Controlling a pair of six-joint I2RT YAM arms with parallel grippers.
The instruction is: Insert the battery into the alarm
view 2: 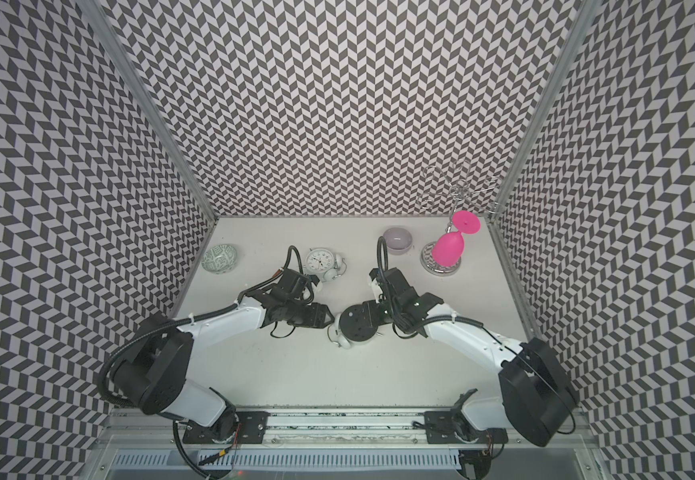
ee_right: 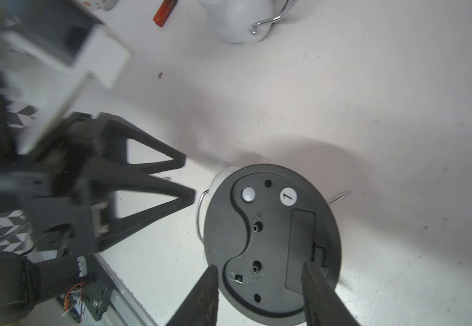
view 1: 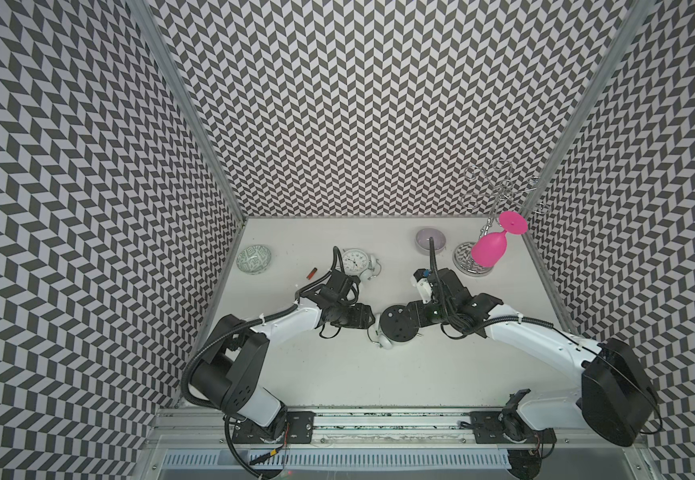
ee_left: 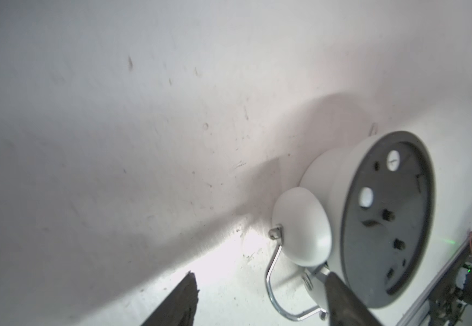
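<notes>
A white twin-bell alarm clock lies face down at the front centre, its black back [view 1: 399,323] [ee_right: 268,244] up with a closed battery cover [ee_right: 300,250]. My left gripper [view 1: 367,318] hangs just left of it, beside the bells and handle, open with nothing between its fingers. My right gripper [view 1: 415,318] is over the clock's back, open and empty, its fingers near the back's lower part. An orange battery [view 1: 311,273] [ee_right: 164,11] lies on the table behind the left arm.
A second white clock [view 1: 357,262] lies face up behind. A green bowl [view 1: 254,257] is at the left, a purple bowl [view 1: 430,238] at the back, and a metal stand with pink pieces [view 1: 489,249] at the back right. The front table is otherwise clear.
</notes>
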